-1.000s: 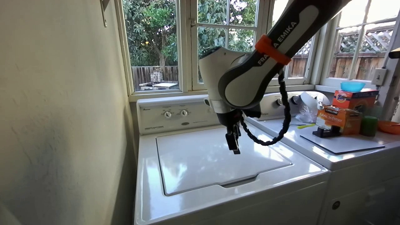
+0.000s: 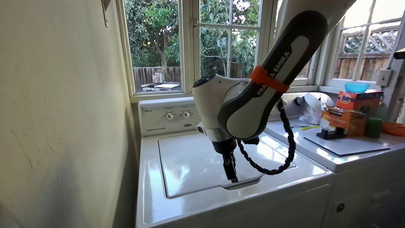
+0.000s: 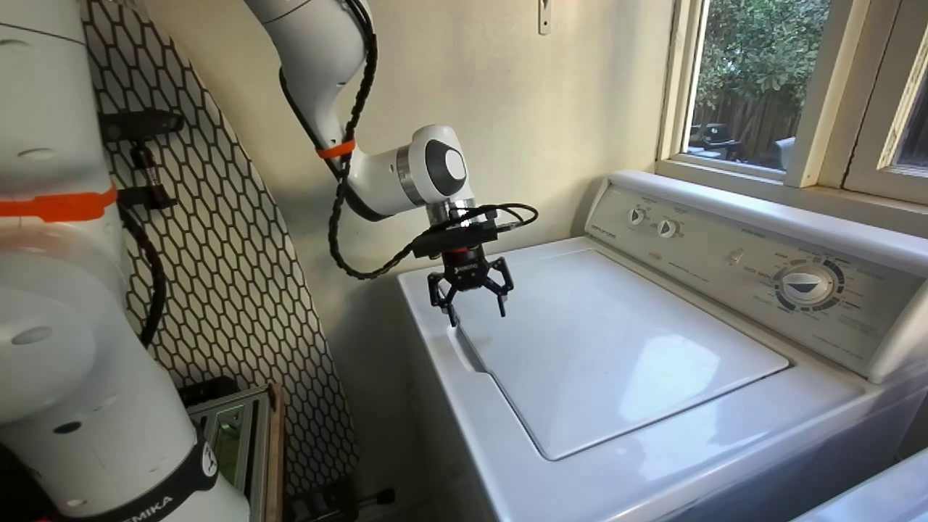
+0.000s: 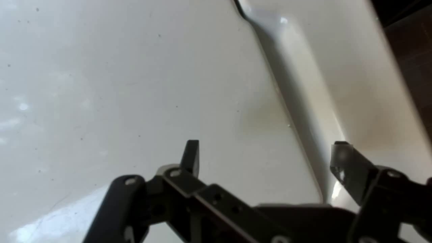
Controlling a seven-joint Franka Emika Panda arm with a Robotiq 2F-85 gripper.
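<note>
A white top-loading washer stands with its flat lid (image 2: 205, 159) closed. Along the lid's front edge runs a recessed finger slot (image 4: 299, 101), clearly seen in the wrist view. My black gripper (image 3: 476, 319) points down over that front edge and is open, with nothing between its fingers. In the wrist view one finger (image 4: 190, 158) is over the lid, while the other finger (image 4: 343, 160) is over the slot's outer side. From exterior view 1 the fingertips appear close to the slot; whether they touch the surface cannot be told.
The washer's control panel (image 3: 748, 261) rises behind the lid. A neighbouring machine at right carries an orange fabric softener box (image 2: 339, 121), a Tide box (image 2: 358, 100) and a blue bowl (image 2: 357, 87). A bare wall (image 2: 60, 114) lies close on the left.
My arm and gripper have come down and slightly left in exterior view 1, from above the lid to its front slot. The lid has stayed closed.
</note>
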